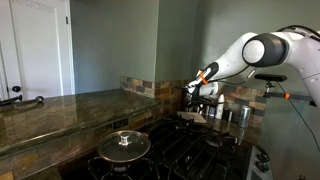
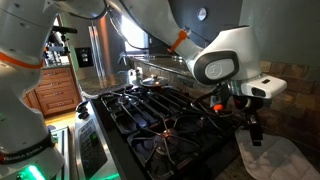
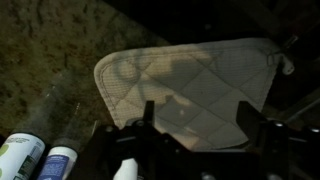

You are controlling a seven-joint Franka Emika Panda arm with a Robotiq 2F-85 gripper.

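Note:
A pale quilted pot holder [image 3: 185, 85] with a hanging loop lies on the dark counter, filling the middle of the wrist view. In exterior view 2 the same pale cloth [image 2: 276, 157] shows at the lower right, beside the stove. My gripper is over it, its two fingers [image 3: 148, 111] apart and nothing visible between them. From the side, the gripper [image 2: 251, 132] points down close to the cloth; whether the tips touch it I cannot tell.
White bottles [image 3: 20, 155] stand near the cloth, at the wrist view's lower left. The stove's black grates [image 2: 150, 115] lie alongside. A lidded pan [image 1: 124, 146] sits at the stove's other end. A tiled wall [image 2: 290, 95] rises behind the arm.

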